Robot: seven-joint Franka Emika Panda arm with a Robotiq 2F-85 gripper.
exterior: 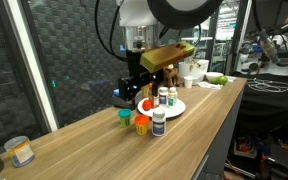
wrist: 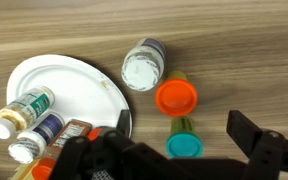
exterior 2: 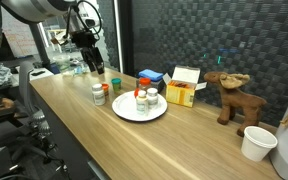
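My gripper stands open above the table, nothing held between its black fingers. Below it in the wrist view are a green cup [wrist: 184, 143] and, just beside that, an orange cup [wrist: 176, 97]. A white-capped bottle [wrist: 144, 66] is close to the orange cup. In exterior view 1 the gripper [exterior: 144, 92] hangs over the orange cup [exterior: 142, 125], the green cup [exterior: 124, 117] and the white bottle [exterior: 159, 122]. The white plate [exterior 2: 126, 111] carries several small bottles, one with a red top [exterior 2: 141, 88].
An orange-and-white box [exterior 2: 183, 88], a blue item [exterior 2: 151, 75], a toy deer [exterior 2: 234, 100] and a white cup [exterior 2: 257, 144] stand towards the back and right in exterior view 2. A tin [exterior: 21, 152] sits at the near left. Bare wood fills much of the table [exterior: 89, 150].
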